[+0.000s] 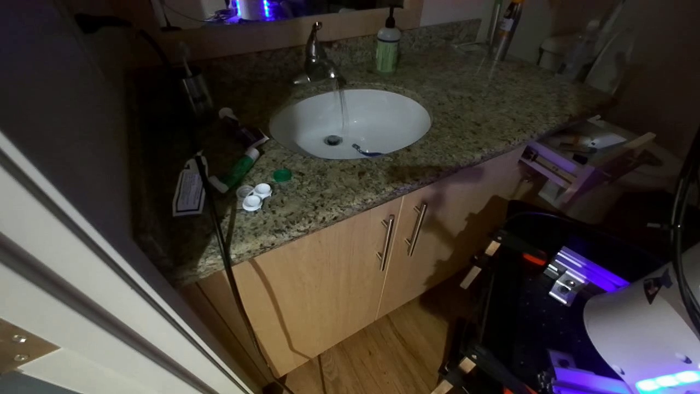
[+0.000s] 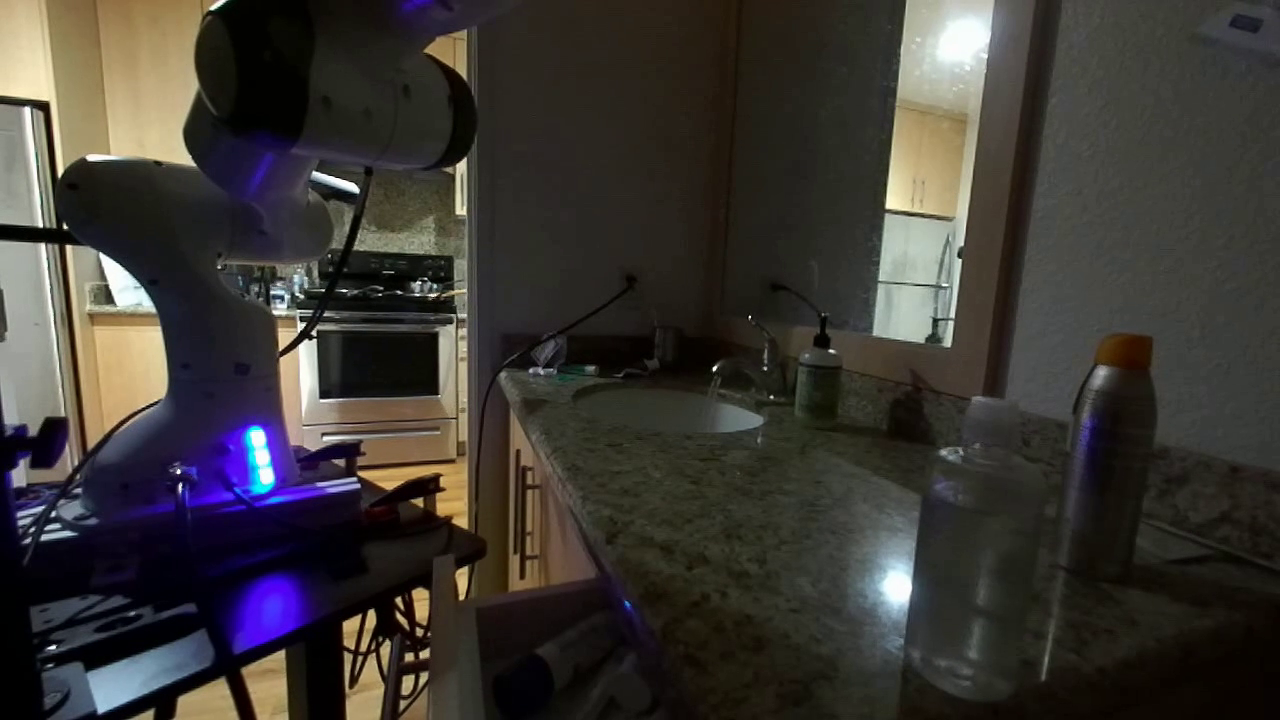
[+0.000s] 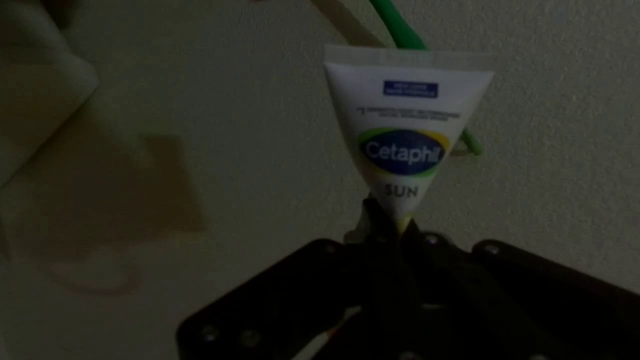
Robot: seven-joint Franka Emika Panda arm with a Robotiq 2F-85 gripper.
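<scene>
In the wrist view a white Cetaphil Sun tube [image 3: 405, 108] stands up from my gripper, its wide crimped end away from me. The dark fingers are shut on its narrow end, which they partly hide. Behind the tube lies a green stick-like object [image 3: 399, 24] on a pale textured surface, partly covered by the tube. Neither exterior view shows my gripper; exterior view 2 shows only part of the arm [image 2: 228, 216].
Water runs from the faucet [image 1: 316, 62] into the sink [image 1: 394, 121], where a toothbrush [image 1: 365, 151] lies. Small tubes and caps clutter the counter's left end. An open drawer [image 1: 584, 154] juts out at the right. A clear bottle [image 2: 978, 564] and a silver bottle [image 2: 1110, 468] stand on the counter.
</scene>
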